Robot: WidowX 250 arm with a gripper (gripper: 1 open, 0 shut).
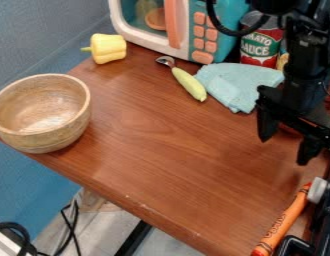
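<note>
My black gripper (284, 144) is at the right side of the wooden table (168, 185), low over its surface, right of a folded light-blue cloth (232, 85). Whether anything is between its fingers I cannot tell. A wooden bowl (42, 110) sits at the table's left edge. A spoon with a yellow banana-like handle (191, 84) lies near the middle back.
A toy microwave (175, 25) and a red can (260, 45) stand at the back. A yellow piece (106, 48) is at the back left edge. An orange crayon-shaped item (283, 222) lies at the front right. The middle is clear.
</note>
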